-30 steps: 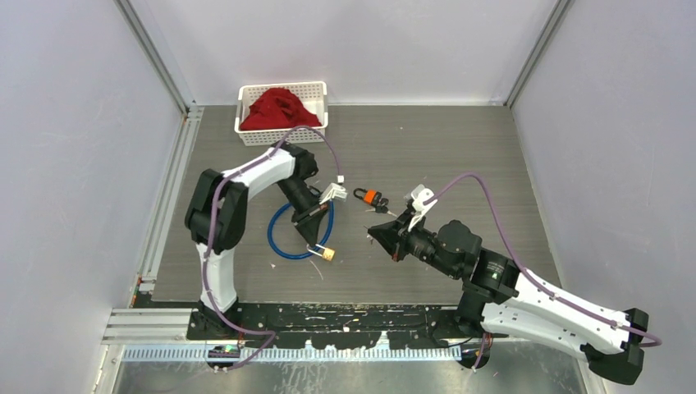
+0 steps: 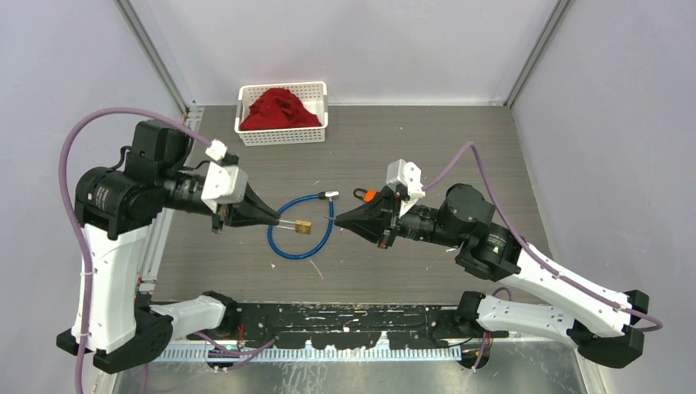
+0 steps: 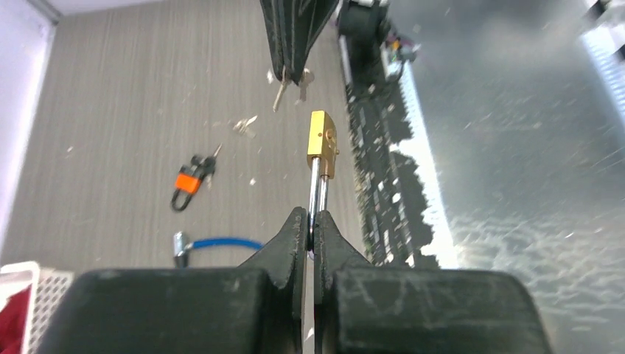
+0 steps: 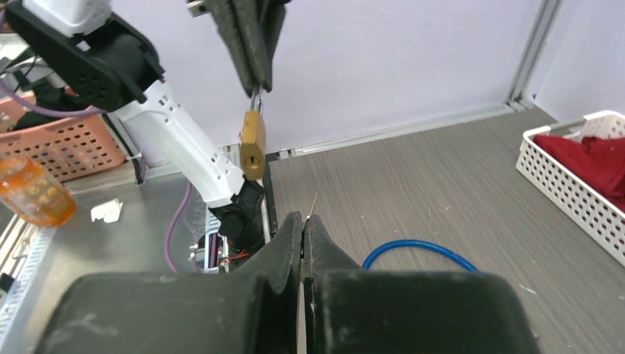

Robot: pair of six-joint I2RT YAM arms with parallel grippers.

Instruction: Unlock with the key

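Observation:
My left gripper (image 2: 276, 220) is shut on the shackle of a brass padlock (image 2: 303, 226), held out horizontally toward the right arm; in the left wrist view the padlock body (image 3: 321, 136) sits beyond the fingertips. My right gripper (image 2: 338, 219) is shut on a thin key (image 4: 313, 204), its blade pointing out toward the padlock. In the right wrist view the padlock's bottom face with its keyhole (image 4: 252, 158) faces me, a little above and left of the key. Key and padlock are apart, with a short gap between them.
A blue cable lock (image 2: 299, 256) lies looped on the floor below the grippers. An orange-and-black padlock with keys (image 2: 369, 195) lies behind the right gripper. A white basket (image 2: 281, 138) with red cloth stands at the back. The floor at back right is clear.
The left arm has swung back to the left, lifting the padlock and turning it to point at the right gripper. The right gripper has moved left with the key.

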